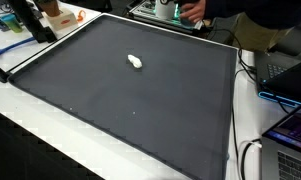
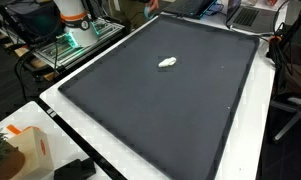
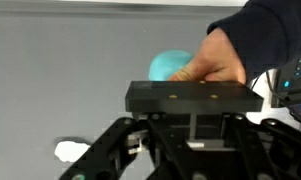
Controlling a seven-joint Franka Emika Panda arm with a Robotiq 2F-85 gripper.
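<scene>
In the wrist view my gripper is shut on a dark block (image 3: 194, 97), which stretches across the front of the fingers and hides their tips. Down at the lower left of that view, a small white object (image 3: 70, 151) lies on the grey tabletop. Exterior view 1 has the same white object (image 1: 135, 61) toward the far side of the table, and it is also there in exterior view 2 (image 2: 167, 62). I cannot make out my gripper in the exterior views.
A person's hand (image 3: 218, 58) with something light blue (image 3: 169, 65) beneath it is just beyond the block. A laptop keyboard (image 3: 294, 78) sits at the right. Most of the grey tabletop (image 1: 140, 110) is clear.
</scene>
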